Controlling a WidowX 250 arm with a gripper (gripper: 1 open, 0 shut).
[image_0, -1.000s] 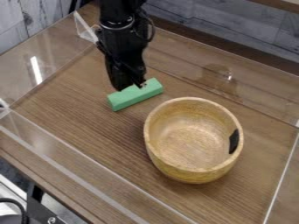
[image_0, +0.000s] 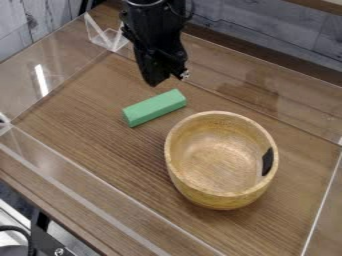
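The black gripper (image_0: 155, 72) hangs at the upper middle of the camera view, pointing down, shut with nothing seen between its fingers. Below it a green block (image_0: 154, 108) lies flat on the wooden table (image_0: 80, 140), set diagonally. The gripper is above and apart from the block in the image.
A round tan bowl (image_0: 219, 155) with a dark patch on its right side stands at the lower right. The left and lower-left parts of the table are clear. Table edges show along the sides, and a dark cable lies at the bottom left corner.
The gripper has moved up in the view, away from the green block. The block and the bowl look unmoved.
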